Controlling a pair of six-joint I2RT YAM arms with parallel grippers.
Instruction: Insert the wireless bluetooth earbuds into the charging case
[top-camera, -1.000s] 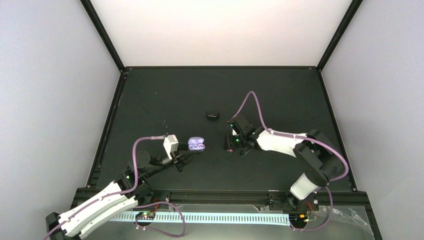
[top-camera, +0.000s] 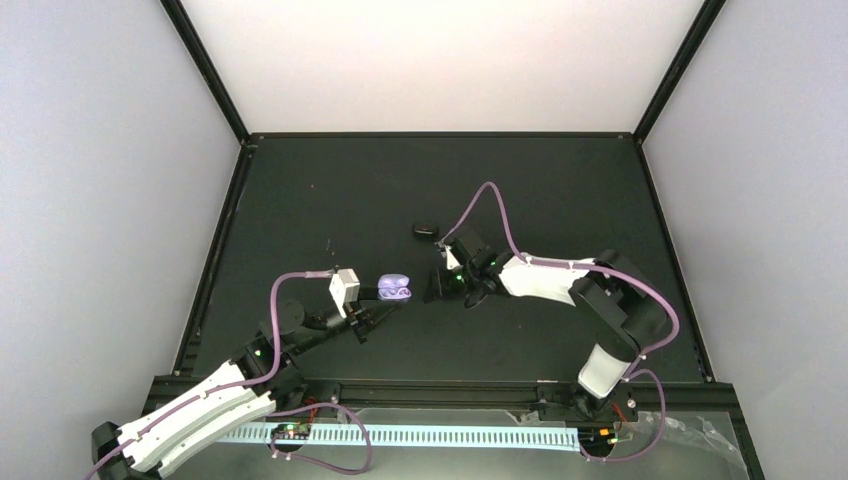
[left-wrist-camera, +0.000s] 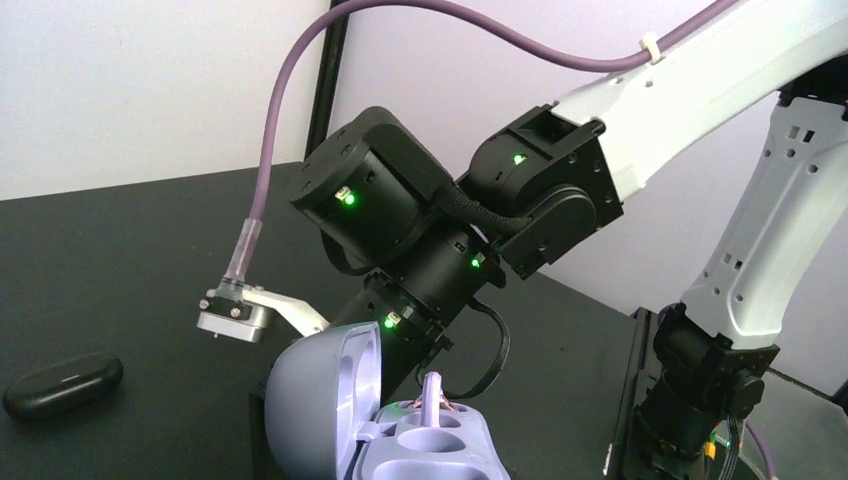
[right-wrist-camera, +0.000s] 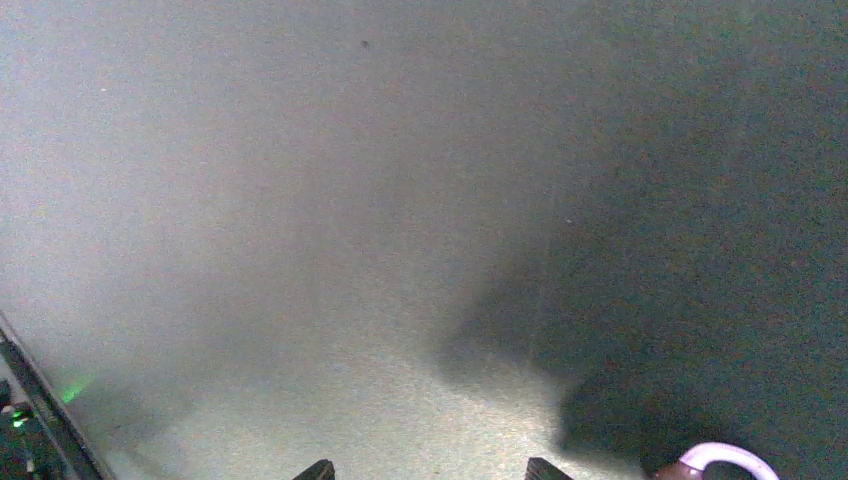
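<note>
A lilac charging case (top-camera: 394, 281) with its lid raised is held by my left gripper (top-camera: 386, 303), which is shut on it. In the left wrist view the case (left-wrist-camera: 322, 410) shows rounded hollows, and a slim lilac stem (left-wrist-camera: 431, 398) stands up at its far side. The left fingers are hidden there. My right gripper (top-camera: 437, 288) is just right of the case and apart from it. In the right wrist view its two fingertips (right-wrist-camera: 320, 470) are spread, with nothing visible between them. A curved lilac piece (right-wrist-camera: 732, 452) peeks in at the lower right; I cannot tell whether it is an earbud.
A closed black oval object (top-camera: 426, 230) lies on the dark table behind the case, close to the right arm's wrist. Both the back and left of the table (top-camera: 300, 200) are bare. The table's front rail (top-camera: 470, 390) runs below both arms.
The left arm and the case have barely moved.
</note>
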